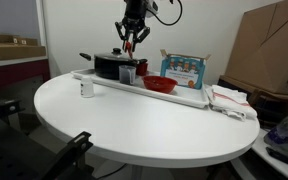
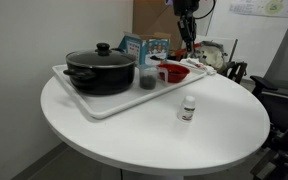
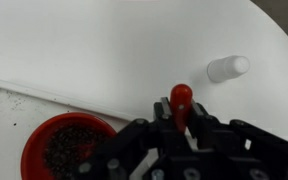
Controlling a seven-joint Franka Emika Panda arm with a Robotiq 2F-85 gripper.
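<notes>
My gripper (image 1: 129, 42) hangs above the tray, shut on a red object whose rounded end (image 3: 181, 95) sticks out between the fingers in the wrist view. The rest of that object is hidden by the gripper. Below, on the white tray (image 1: 189, 97), stands a red bowl (image 1: 160, 84); in the wrist view the red bowl (image 3: 29, 155) has dark, bean-like contents. A clear container (image 2: 149, 79) with dark contents stands beside the black lidded pot (image 2: 101, 72). In exterior view 2 the gripper (image 2: 190, 45) is at the upper right.
A small white bottle (image 2: 188, 107) stands on the round white table (image 1: 134, 125), whose front is otherwise clear. Behind the tray is a blue picture box (image 1: 183, 68). A folded white towel (image 1: 231, 100) lies on the right.
</notes>
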